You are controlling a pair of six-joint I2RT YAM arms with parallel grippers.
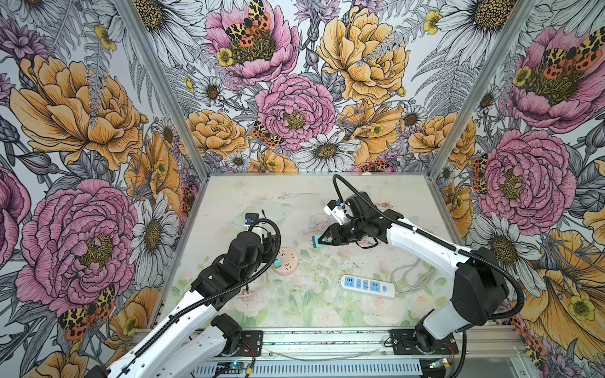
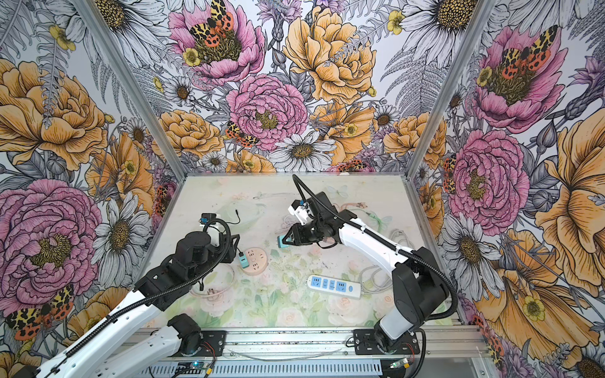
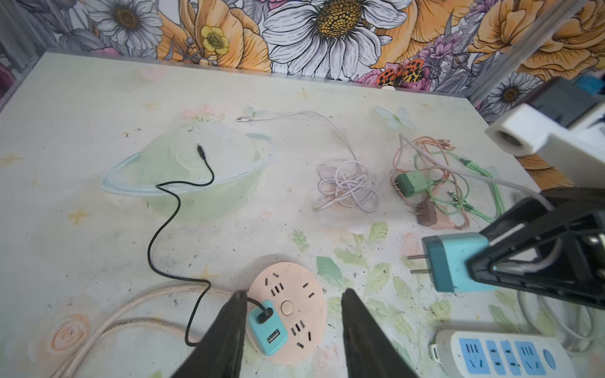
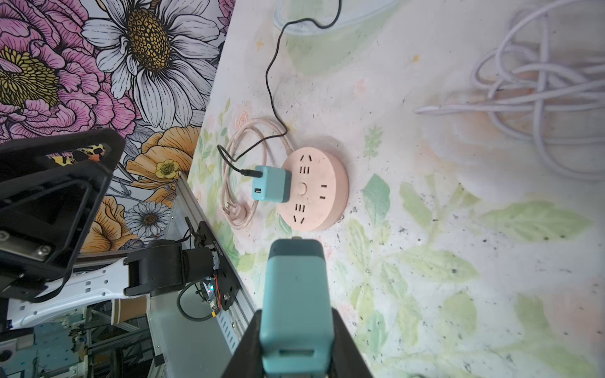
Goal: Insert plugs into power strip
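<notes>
Teal plug is clasped by my right gripper (image 1: 324, 240) above the table; its prongs point left in the left wrist view. A second teal plug (image 3: 266, 330), with a black cable, sits in the round pink power strip (image 4: 318, 189). My left gripper is spread apart with nothing between its fingers, over the table's left side near that pink strip. The long white power strip (image 1: 367, 286) with blue sockets lies at the front right, clear of both grippers.
Behind lie a loose white cable (image 3: 353, 189), a green plug (image 3: 411, 183) and a brown plug (image 3: 431, 214) with tangled cords. A black cable (image 3: 165, 220) runs over the left side. Bare table separates the two strips.
</notes>
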